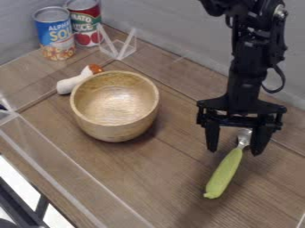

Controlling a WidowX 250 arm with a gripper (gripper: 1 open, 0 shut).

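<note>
My black gripper [240,134] is open, its fingers hanging just over the upper end of a long pale green object [222,174] with a whitish tip, lying on the wooden table [143,178]. Whether the fingers touch it is unclear. A wooden bowl [114,104] sits to the left, empty.
A white object with an orange end [77,80] lies behind the bowl. Two cans, an ALPHA soup can [56,34] and a red tomato can [87,21], stand at the back left by the wall. The front middle of the table is clear.
</note>
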